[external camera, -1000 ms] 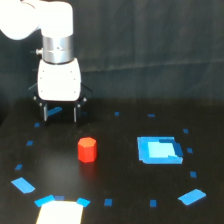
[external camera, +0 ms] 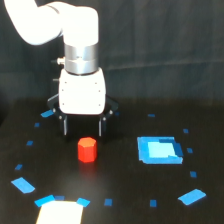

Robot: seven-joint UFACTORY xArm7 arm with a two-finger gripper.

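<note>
A red, block-like object (external camera: 87,150) sits on the dark table, left of centre, in the camera view. My white gripper (external camera: 83,128) hangs just behind or above it, pointing down. Its two thin dark fingers stand apart, with nothing visible between them. The red object appears just below the fingertips in the picture; how much height separates them cannot be told. To the right, a blue square outline (external camera: 143,153) lies on the table around a white patch (external camera: 161,150).
Blue tape strips (external camera: 23,185) and several small blue marks lie flat across the table. A white object (external camera: 60,213) is cut off by the bottom edge. The space between the red object and the blue square looks clear.
My gripper has moved to the right and lower in the picture, toward the red object. The red object and the blue square have not moved.
</note>
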